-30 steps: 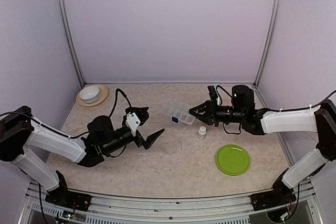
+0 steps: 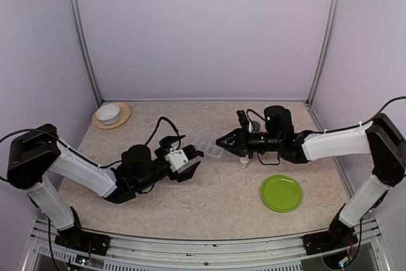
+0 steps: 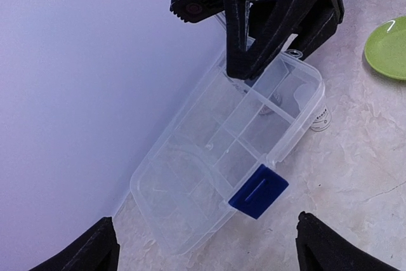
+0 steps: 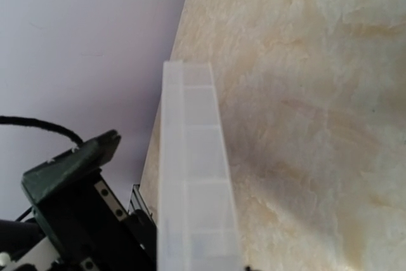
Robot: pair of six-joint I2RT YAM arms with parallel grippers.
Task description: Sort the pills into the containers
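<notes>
A clear compartment box (image 2: 206,144) with a blue latch (image 3: 258,191) hangs above the table, tilted, my right gripper (image 2: 231,141) shut on it. In the right wrist view the box (image 4: 196,157) appears edge-on in the middle. My left gripper (image 2: 189,166) is part open just left of the box, with nothing visible between its fingers; in the left wrist view its fingertips frame the latch end from below. A white bottle (image 2: 243,162) stands on the table under the right gripper, partly hidden. No pills can be made out.
A green plate (image 2: 281,193) lies at the front right. A white bowl (image 2: 108,113) sits on a round tan board (image 2: 122,120) at the back left. The front middle of the table is clear.
My left gripper has moved right toward the box. My right gripper has moved left with the box in it, covering more of the bottle.
</notes>
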